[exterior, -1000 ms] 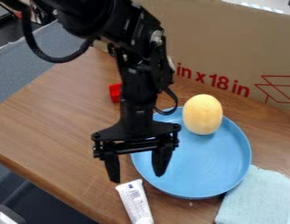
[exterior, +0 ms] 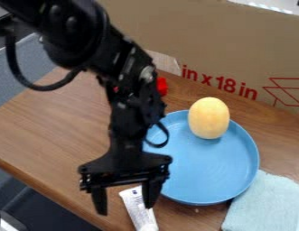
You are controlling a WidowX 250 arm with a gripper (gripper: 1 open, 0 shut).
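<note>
My black gripper (exterior: pixel 125 195) hangs open in the lower middle, its two fingers pointing down over a white tube (exterior: pixel 142 217) with printed text that lies on the wooden table at the front edge. Just right of it is a blue plate (exterior: pixel 212 176) with a yellow round object (exterior: pixel 209 118) resting toward its back. A red object (exterior: pixel 162 86) shows partly behind the arm.
A cardboard box (exterior: pixel 236 50) stands along the back. A light blue cloth (exterior: pixel 266 203) lies at the right front. The table (exterior: pixel 43 135) is clear on the left; its edge runs along the lower left.
My gripper has moved forward, down and to the left, from above the plate's left part to over the white tube.
</note>
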